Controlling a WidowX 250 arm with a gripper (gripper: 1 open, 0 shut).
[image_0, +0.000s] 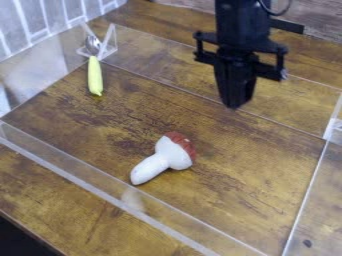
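My black gripper (235, 90) hangs above the wooden table in the upper right of the view, shut, with nothing visible between its fingers. Below and left of it, a toy mushroom (166, 157) with a white stem and red-topped cap lies on its side. A metal-headed utensil with a thin yellow-green handle lies at the upper left.
Clear plastic walls (100, 230) border the work area on the left, front and right. A white brick-patterned wall (27, 20) stands at the back left. The table's right is bare.
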